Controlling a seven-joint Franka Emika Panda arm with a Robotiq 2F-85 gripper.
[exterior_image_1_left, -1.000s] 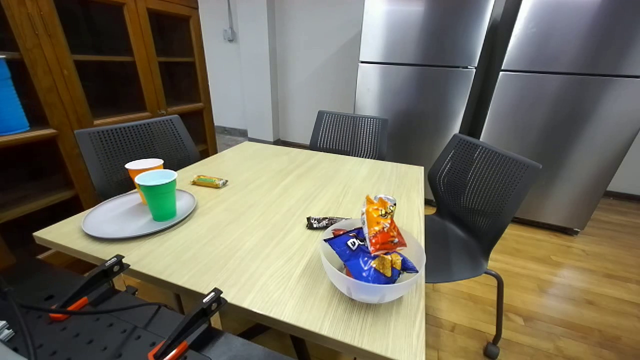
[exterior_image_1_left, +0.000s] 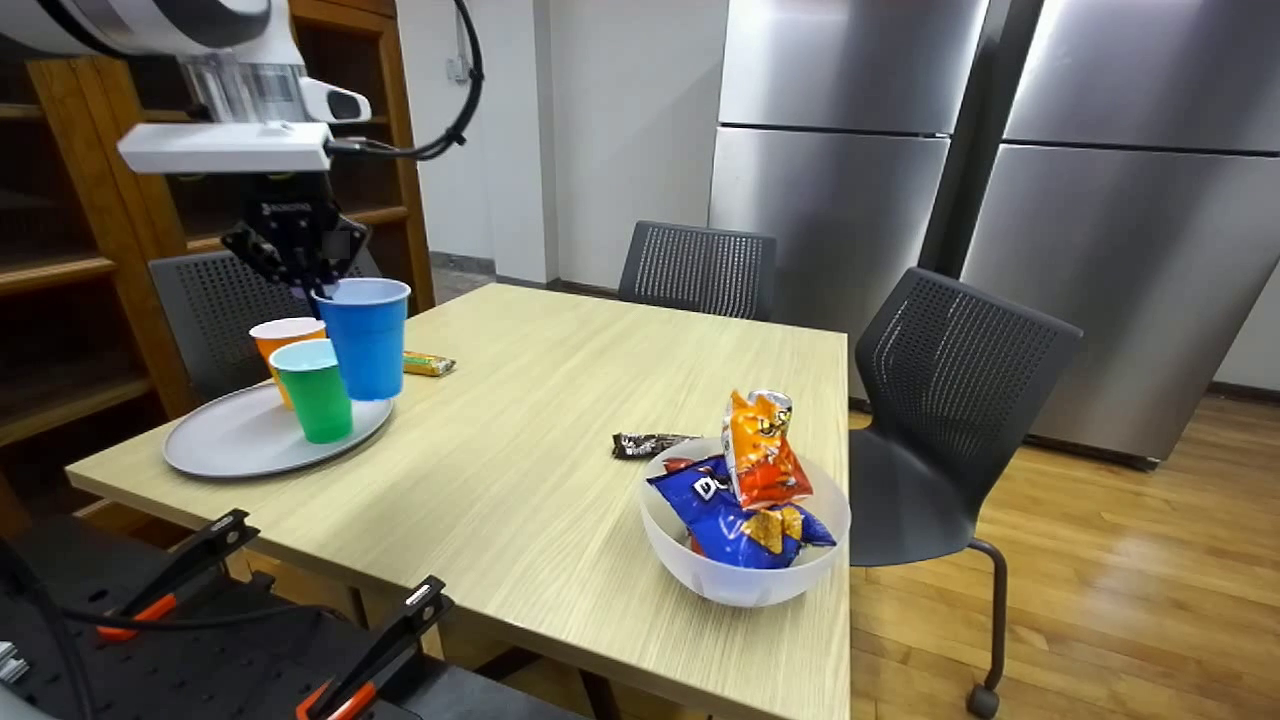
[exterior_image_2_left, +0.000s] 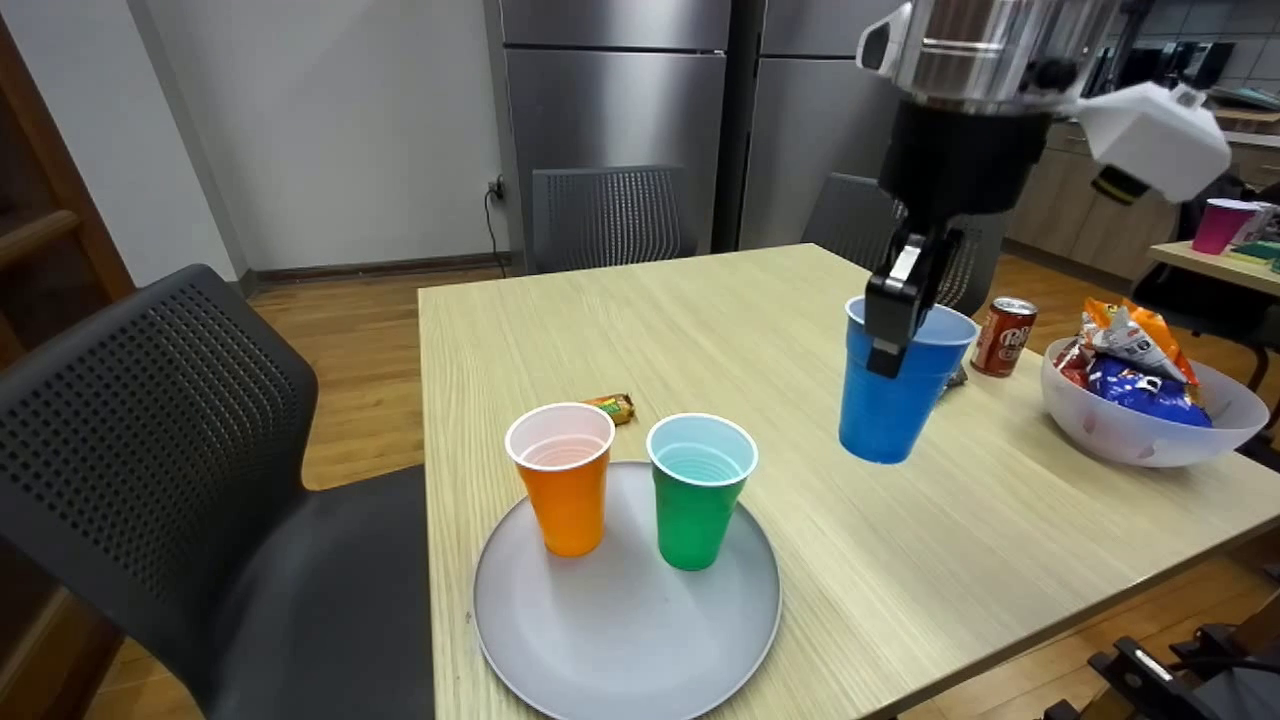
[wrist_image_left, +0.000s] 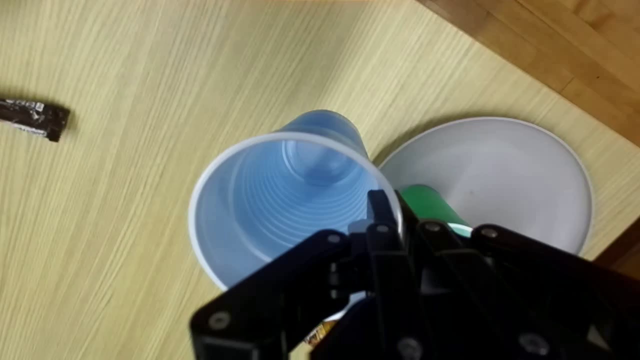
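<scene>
My gripper (exterior_image_2_left: 894, 342) is shut on the rim of a blue cup (exterior_image_2_left: 885, 406), one finger inside the cup and one outside. The cup hangs slightly tilted above the table, to the right of the plate in exterior view 2; its inside (wrist_image_left: 282, 192) looks empty in the wrist view. An orange cup (exterior_image_2_left: 569, 502) and a green cup (exterior_image_2_left: 699, 510) stand upright, apart from each other, on the round grey plate (exterior_image_2_left: 624, 648). In the wrist view my fingers partly cover the green cup (wrist_image_left: 429, 203) and hide the orange one.
A gold-wrapped bar (exterior_image_2_left: 614, 408) lies behind the plate, and a dark-wrapped bar (exterior_image_1_left: 654, 445) near the bowl. The white bowl (exterior_image_1_left: 744, 588) holds snack bags, with a soda can (exterior_image_2_left: 1004, 337) beside it. The table's middle (exterior_image_1_left: 540, 396) is clear.
The arm has come into exterior view 1 from the left, bringing the blue cup from the upper left edge to beside the green cup. The plate and the other cups have not moved.
</scene>
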